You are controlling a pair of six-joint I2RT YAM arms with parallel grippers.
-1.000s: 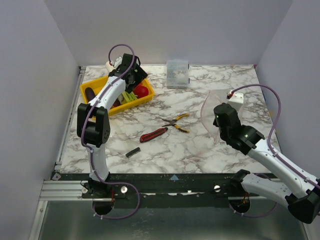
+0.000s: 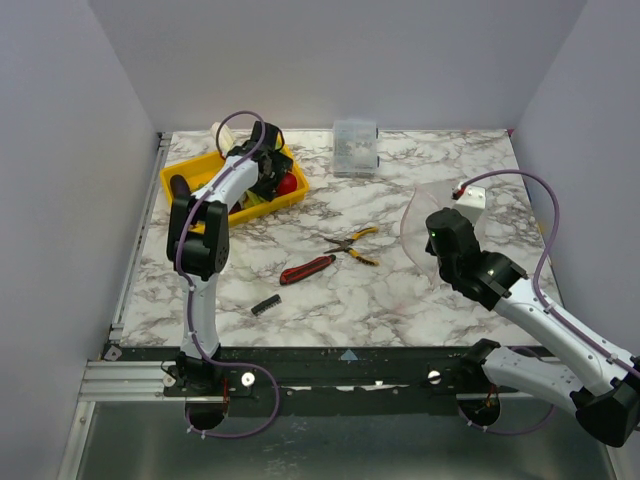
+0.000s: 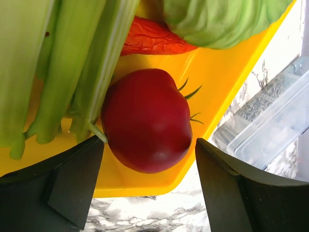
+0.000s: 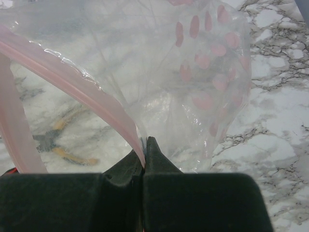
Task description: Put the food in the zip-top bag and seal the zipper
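Note:
A red tomato [image 3: 147,121] lies in the corner of the yellow bin [image 2: 297,198], beside green stalks [image 3: 63,72]. My left gripper is part open, its two fingers on either side of the tomato's near end; in the left wrist view no firm grip shows. From above, the left arm partly covers the tomato [image 2: 287,184]. On the right, the clear bag [image 4: 159,92] with pink spots has its mouth spread, and my right gripper is shut on the pink-edged rim [image 4: 104,104]. In the top view the bag [image 2: 418,230] stands empty on the table.
Inside the bin are also a red pepper [image 3: 157,37], a pale green cabbage [image 3: 231,19] and an eggplant [image 2: 180,187]. Pliers [image 2: 352,245], a red knife [image 2: 307,269] and a black comb-like piece [image 2: 266,305] lie mid-table. A clear box [image 2: 355,147] stands behind.
Over the last second my left gripper has come down toward the tomato in the bin, its arm shifting slightly in the top view. The right arm and bag look unmoved.

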